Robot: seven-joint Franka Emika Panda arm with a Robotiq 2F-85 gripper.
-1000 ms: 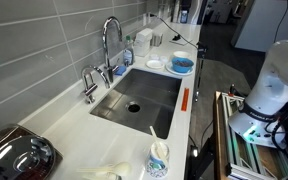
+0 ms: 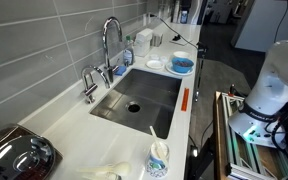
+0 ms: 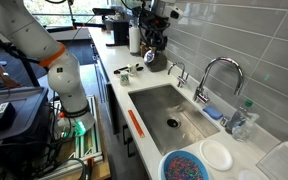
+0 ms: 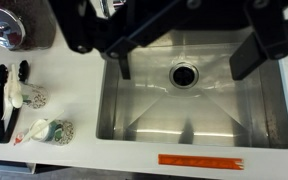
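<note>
My gripper is open, its two fingers spread wide over the steel sink (image 4: 199,115), with nothing between them. From the side, the gripper (image 3: 152,38) hangs high above the counter, near the sink's far end. A patterned cup (image 4: 60,131) and a second cup (image 4: 36,96), each with a pale utensil in it, stand left of the sink in the wrist view. The cup (image 2: 157,158) nearest the camera shows clearly in exterior view 1. A flat red-orange strip lies on the counter along the sink's front edge.
A blue bowl (image 3: 184,168) and a white plate (image 3: 215,154) sit past the sink. Tall faucets (image 2: 112,45) rise behind it. Black tongs (image 4: 4,105) and a lidded pot (image 2: 22,155) occupy the other end. The sink looks empty.
</note>
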